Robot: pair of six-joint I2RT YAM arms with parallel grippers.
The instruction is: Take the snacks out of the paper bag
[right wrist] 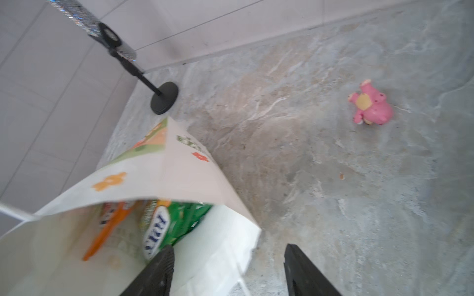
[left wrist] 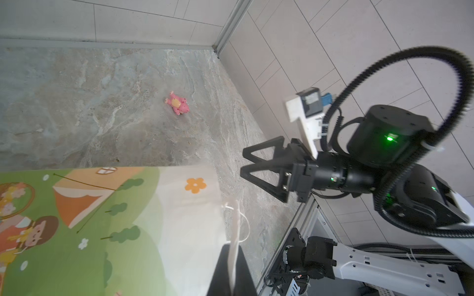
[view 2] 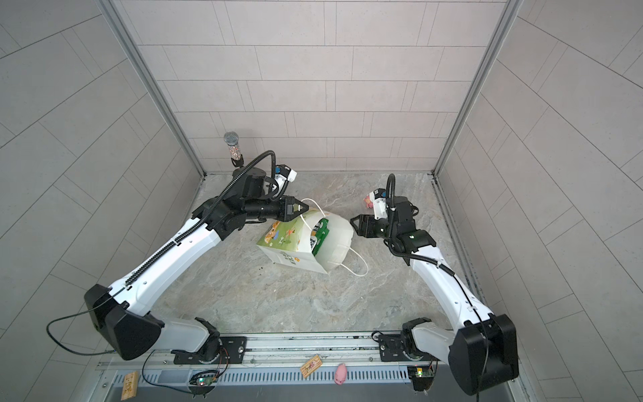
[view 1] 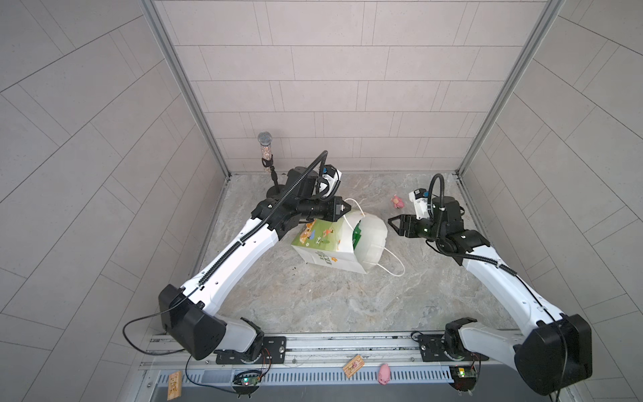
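Note:
The paper bag (view 1: 321,251) (view 2: 288,254) lies on its side in the middle of the table, its mouth facing right. A green snack pack (view 2: 316,238) and an orange item (right wrist: 111,224) show inside. My left gripper (view 1: 343,207) is shut on a white bag handle (left wrist: 236,222), above the bag. My right gripper (view 1: 394,225) is open just right of the bag's mouth, with nothing between its fingers. The rest of the bag's contents are hidden.
A pink toy (left wrist: 176,103) (right wrist: 375,108) lies at the back right. A microphone on a black stand (right wrist: 164,98) stands at the back left. The front of the table (view 1: 348,301) is clear, and tiled walls surround the sides and back.

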